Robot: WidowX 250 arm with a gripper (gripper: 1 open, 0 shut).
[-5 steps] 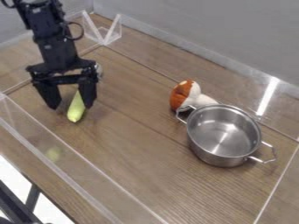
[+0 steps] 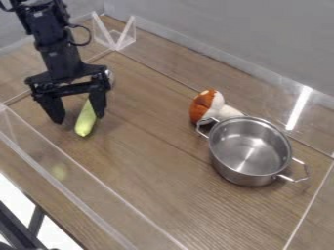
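The black robot gripper [image 2: 72, 105] hangs low over the wooden table at the left, its two fingers spread open. A light green, elongated object [image 2: 86, 119] lies on the table beside the right finger, partly behind it; I cannot tell whether they touch.
A steel pot [image 2: 249, 150] with two handles stands at the right. An orange and white object [image 2: 210, 106] lies just behind it. A clear plastic piece [image 2: 115, 37] sits at the back left. The middle and front of the table are clear.
The gripper has turned and shifted slightly, its fingers now appearing wider across the view. The green object, pot and other objects look unmoved.
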